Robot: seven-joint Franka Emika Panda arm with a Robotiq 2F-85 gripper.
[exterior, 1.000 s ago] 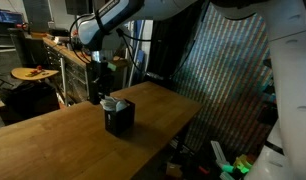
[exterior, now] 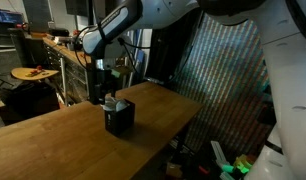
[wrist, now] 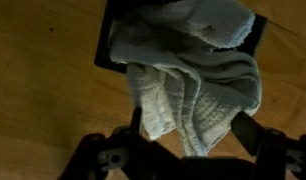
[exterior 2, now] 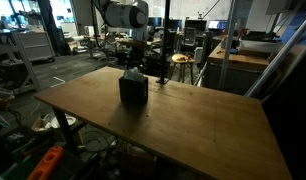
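Observation:
A grey cloth [wrist: 203, 85] pokes out of a small black box [exterior: 120, 120] on the wooden table and hangs over its rim. In the wrist view my gripper is open above the hanging end of the cloth. One dark fingertip shows on each side of it, and I cannot tell whether either touches the cloth. In exterior view 2 the box [exterior 2: 133, 91] stands upright, with the cloth [exterior 2: 133, 73] rising above its top. The inside of the box is mostly hidden by the cloth.
The wooden table [exterior 2: 208, 125] is bare around the box, with wide free room on both sides. Beyond the table, a stool [exterior: 35, 73] and other furniture stand in the room.
My arm has come down a little over the box. The box has stayed in place, and the cloth still sticks out of its top.

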